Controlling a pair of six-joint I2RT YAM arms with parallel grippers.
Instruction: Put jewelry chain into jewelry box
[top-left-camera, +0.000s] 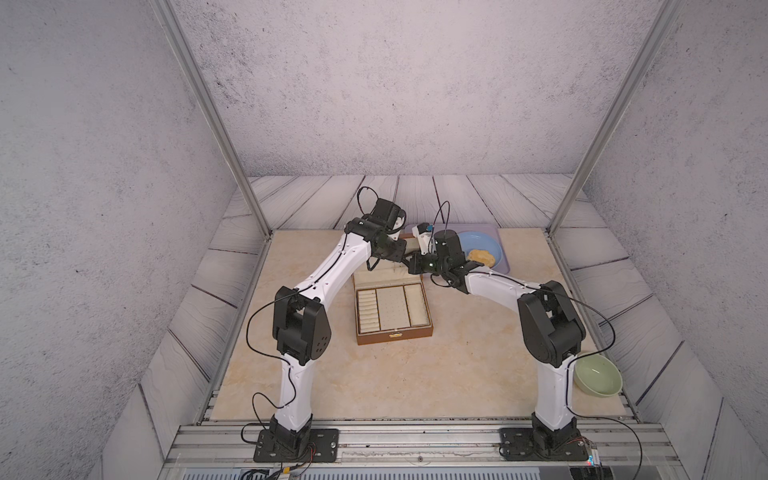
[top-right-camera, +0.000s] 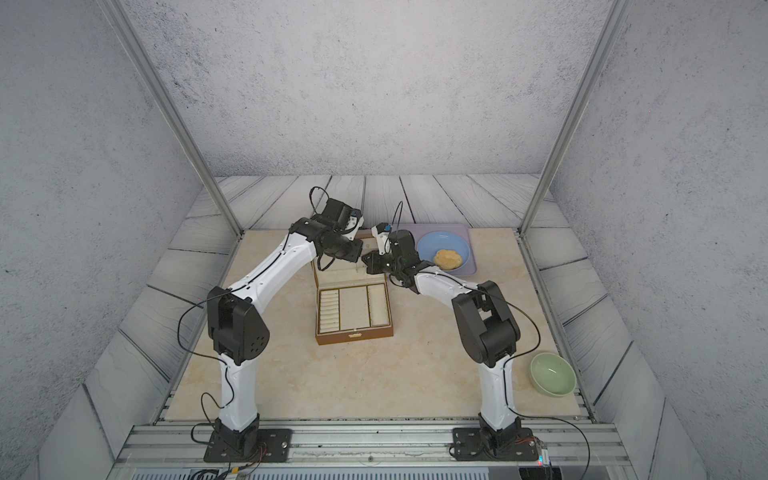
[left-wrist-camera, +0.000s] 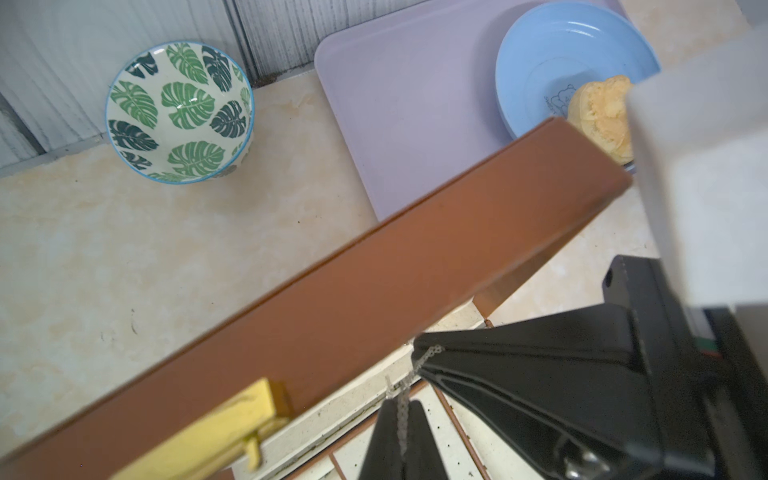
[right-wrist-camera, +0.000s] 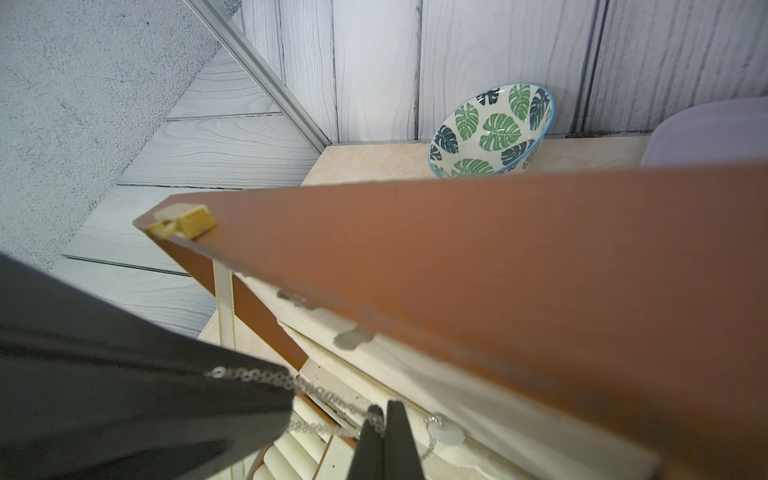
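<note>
The brown jewelry box (top-left-camera: 430, 329) stands open in the middle of the table, its cream compartments facing up and its lid raised at the back. Close together over the lid side, my two grippers nearly meet tip to tip. A thin silver chain (left-wrist-camera: 416, 369) stretches between them. My left gripper is shut, with the chain at its fingertips. In the right wrist view the chain (right-wrist-camera: 320, 392) runs to my right gripper, also shut, with links at its tips. A small pale pendant or tag (right-wrist-camera: 446, 433) hangs just beyond them.
The raised lid (left-wrist-camera: 336, 272) is close to both grippers. A leaf-patterned bowl (left-wrist-camera: 182, 112) sits behind it. Back right, a lilac tray (left-wrist-camera: 416, 104) bears a blue plate (top-right-camera: 432, 241) with yellow food. A green bowl (top-left-camera: 597, 374) stands front right; the front table is otherwise clear.
</note>
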